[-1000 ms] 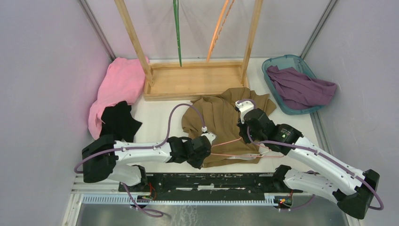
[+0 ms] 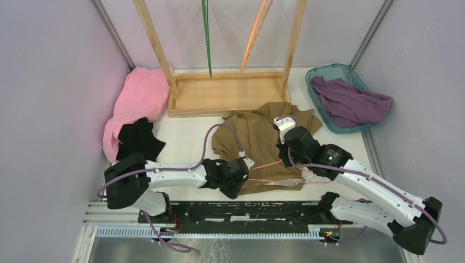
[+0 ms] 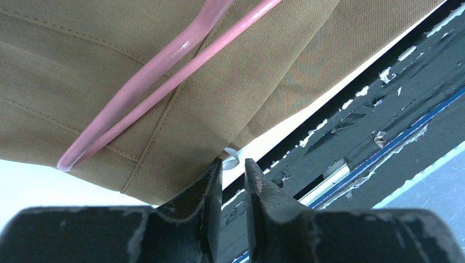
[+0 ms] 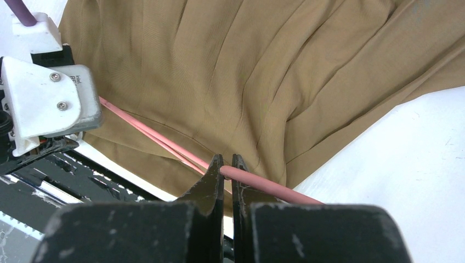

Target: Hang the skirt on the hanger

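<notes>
An olive-brown skirt [image 2: 247,137] lies on the table, creased. A pink hanger lies across it; in the right wrist view my right gripper is shut on the hanger's bar. My left gripper is low at the skirt's near edge, fingers a little apart and open, with a small pale clip-like piece [image 3: 230,159] showing just beyond the fingertips; whether it touches them I cannot tell.
A wooden rack [image 2: 225,93] with green and orange hangers stands behind. Pink and black cloths [image 2: 137,104] lie left; a teal basket [image 2: 345,126] with purple cloth sits right. The white table shows bare at left.
The left arm and gripper have moved slightly to the right along the skirt's near edge. The right arm stays put.
</notes>
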